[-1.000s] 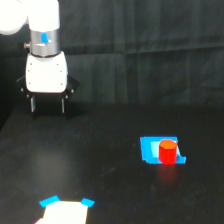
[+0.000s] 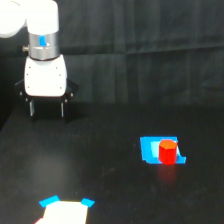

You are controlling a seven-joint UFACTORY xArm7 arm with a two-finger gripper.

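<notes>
At the upper left, my white gripper (image 2: 47, 108) points downward with its two dark fingers (image 2: 31, 108) set wide apart. Only dark background shows between them. A red cylinder-like object (image 2: 167, 152) stands far to the right of the gripper and lower in the view, on a small white patch with a blue border (image 2: 150, 142). The gripper is well clear of it.
A white block or pad (image 2: 65, 213) with blue corner pieces (image 2: 88, 202) is cut off by the bottom edge at the left. The dark table (image 2: 100, 150) between these things is bare. A dark curtain (image 2: 140, 50) hangs behind.
My gripper has shifted slightly left and a little lower in the view. The red object and the blue-and-white pieces have not moved.
</notes>
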